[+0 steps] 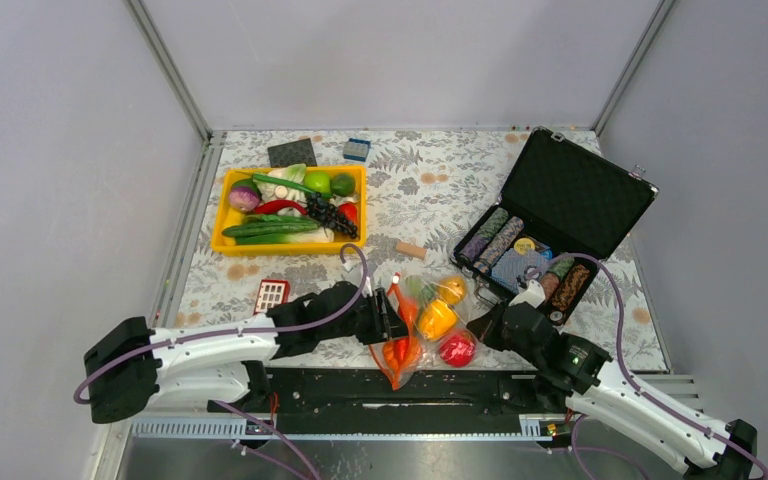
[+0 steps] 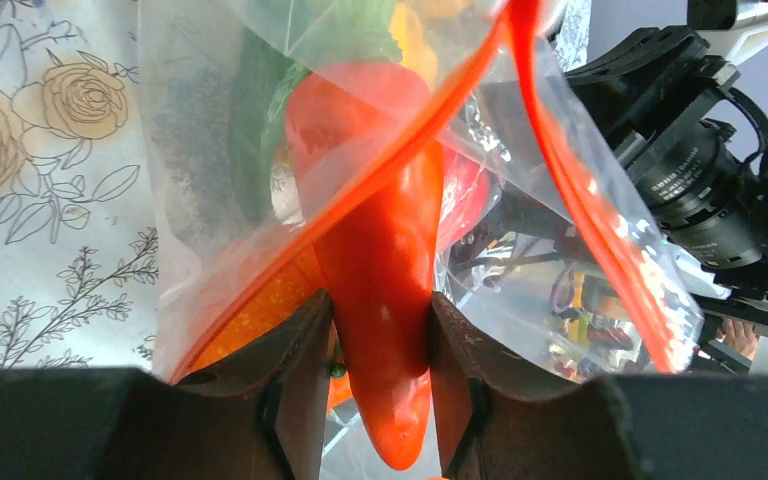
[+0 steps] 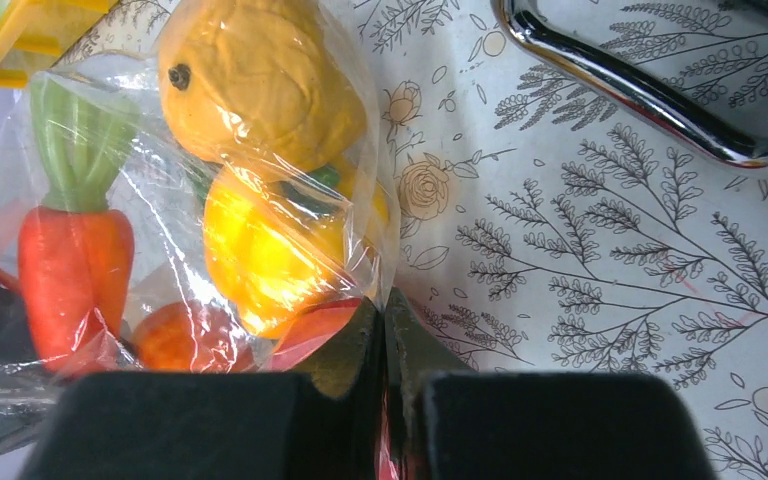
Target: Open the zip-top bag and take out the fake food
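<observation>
The clear zip bag (image 1: 423, 295) with an orange zip strip (image 2: 260, 290) holds fake food: a carrot (image 3: 75, 280), yellow pepper (image 1: 437, 319), yellow fruit (image 3: 260, 80) and red item (image 1: 457, 349). My left gripper (image 1: 388, 318) is shut on the carrot's orange-red body (image 2: 380, 250), between the bag's orange strips in the left wrist view. My right gripper (image 1: 475, 328) is shut on the bag's clear plastic at its right side.
A yellow tray (image 1: 218, 235) of vegetables stands at back left. An open black case (image 1: 584, 198) with chip rolls is at right, close to the bag. A wooden block (image 1: 410, 249) and red-rimmed object (image 1: 272, 295) lie nearby. Table middle is mostly clear.
</observation>
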